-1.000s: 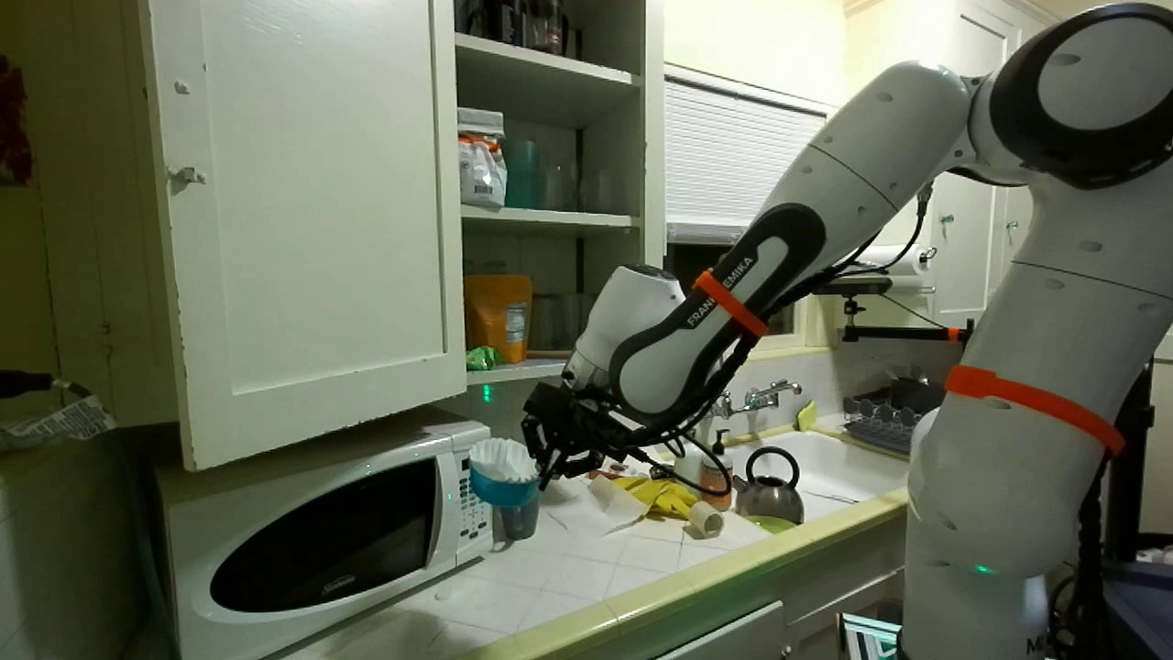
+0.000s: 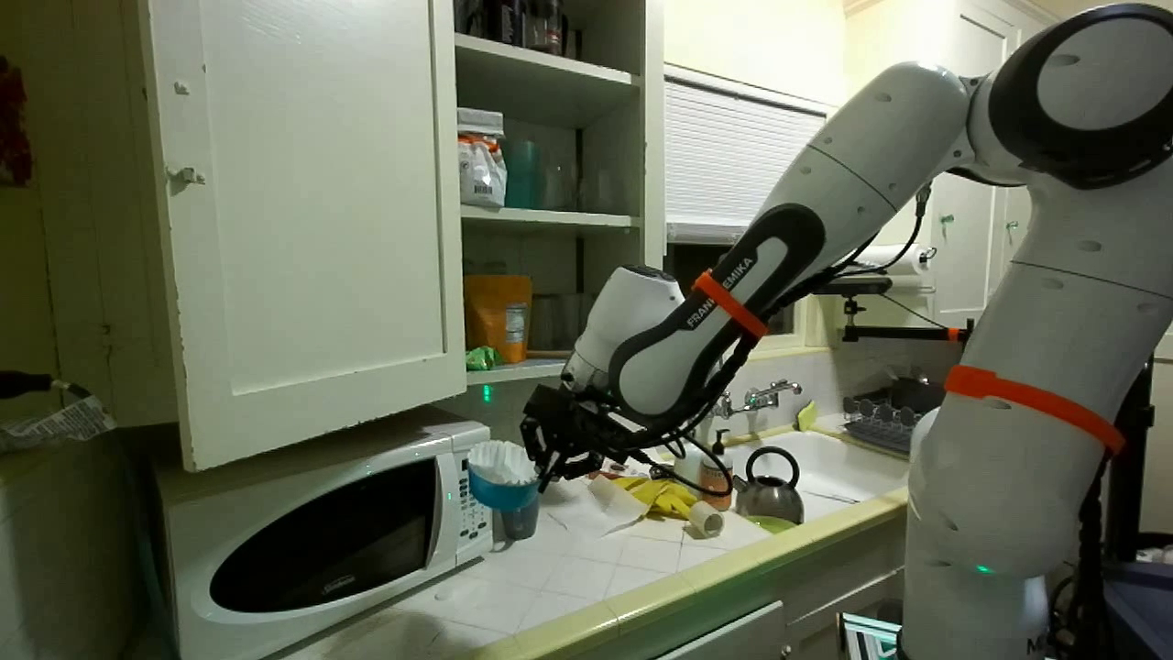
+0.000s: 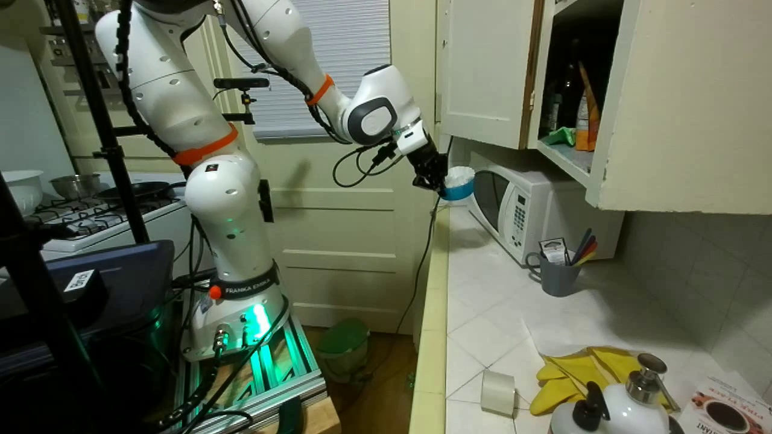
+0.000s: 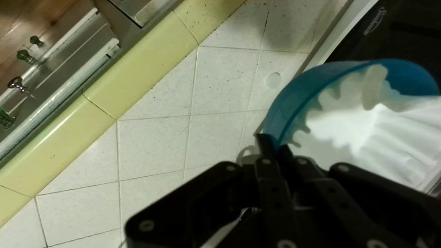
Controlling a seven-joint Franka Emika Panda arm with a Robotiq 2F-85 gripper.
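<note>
A blue bowl (image 2: pixel 502 491) with white paper coffee filters (image 2: pixel 507 462) in it is held up in the air by its rim. My gripper is shut on that rim; the wrist view shows the blue wall (image 4: pixel 285 109) running in between the dark fingertips. The filters (image 4: pixel 372 132) fill the bowl and some stand above its edge. In exterior view 2 the bowl (image 3: pixel 458 190) hangs beside the front of the white microwave (image 3: pixel 532 210), at the end of my gripper (image 3: pixel 441 189). The bowl's underside is hidden from the wrist view.
A grey mug (image 3: pixel 558 276) with pens stands on the counter beside the microwave. Yellow gloves (image 3: pixel 579 376), a paper roll (image 3: pixel 497 393) and soap bottles lie or stand nearer the sink. An open cabinet door (image 2: pixel 319 209) hangs over the microwave. Bare tiles (image 4: pixel 153 148) lie below the gripper.
Almost nothing differs. The bowl's tilt has shifted very slightly; the arm stands practically where it was, with the bowl still held.
</note>
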